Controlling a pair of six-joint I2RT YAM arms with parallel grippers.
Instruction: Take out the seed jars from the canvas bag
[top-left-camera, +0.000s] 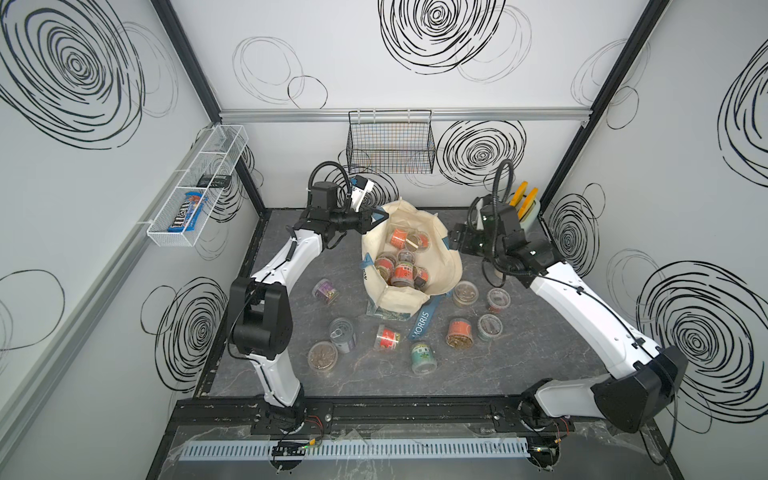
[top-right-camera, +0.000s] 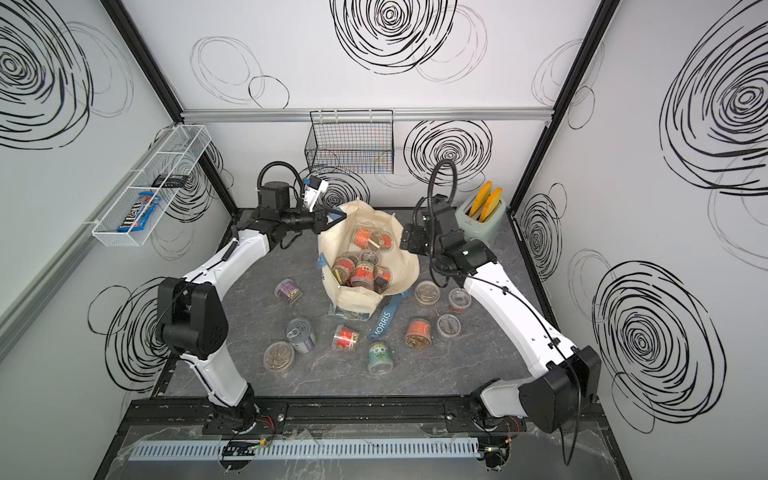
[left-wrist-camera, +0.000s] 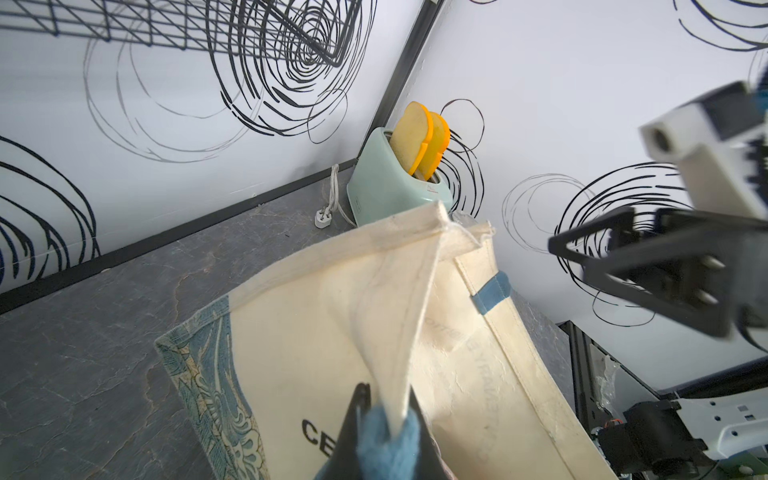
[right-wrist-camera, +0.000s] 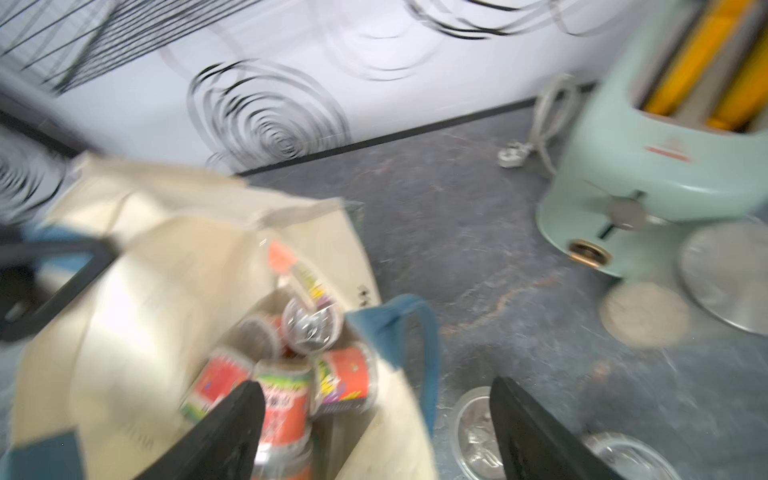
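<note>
The canvas bag (top-left-camera: 376, 288) (top-right-camera: 336, 288) (left-wrist-camera: 304, 336) stands open in the middle of the table, with several seed jars (top-left-camera: 402, 272) (right-wrist-camera: 284, 404) inside. My left gripper (top-left-camera: 377, 217) (top-right-camera: 336, 217) is shut on the bag's upper rim at the back left. My right gripper (top-left-camera: 457, 236) (top-right-camera: 409, 236) hangs open just beyond the bag's right side, above it, with nothing seen between its fingers. The right wrist view is blurred.
Several loose jars (top-left-camera: 459, 332) (top-right-camera: 380, 358) lie around the bag on the table. A mint toaster (top-right-camera: 480, 224) with yellow slices stands at the back right. Wire baskets (top-left-camera: 392, 144) hang on the back and left walls.
</note>
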